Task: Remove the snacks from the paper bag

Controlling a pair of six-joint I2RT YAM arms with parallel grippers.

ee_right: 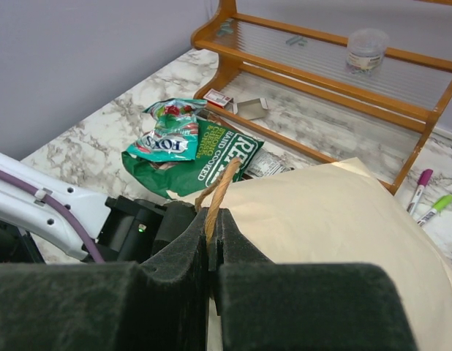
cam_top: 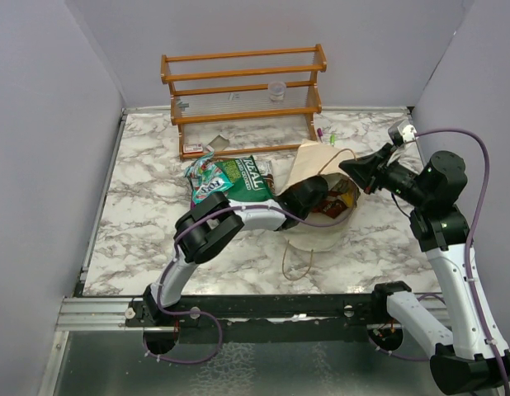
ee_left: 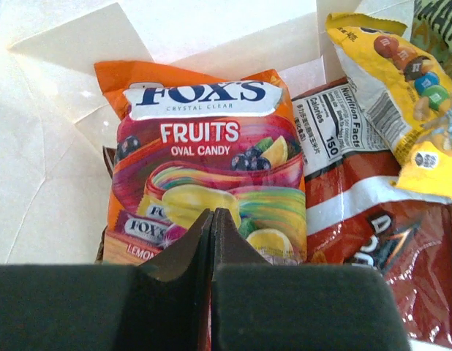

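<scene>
The paper bag point(cam_top: 313, 237) lies open under both arms. Inside, the left wrist view shows an orange Fox's fruits candy pack point(ee_left: 197, 139), a red-brown pack point(ee_left: 379, 270) and a yellow M&M's pack point(ee_left: 390, 88). My left gripper is shut, its tips over the Fox's pack, with nothing visible held. My right gripper is shut at the bag's upper edge, with the rope handle point(ee_right: 222, 186) between its fingers. Green snack packs point(cam_top: 243, 177) lie outside, left of the bag.
A wooden shelf point(cam_top: 238, 115) with a plastic cup point(cam_top: 276, 89) stands at the back. Two markers point(ee_right: 420, 184) lie behind the bag. The table's left part point(cam_top: 131, 206) is clear.
</scene>
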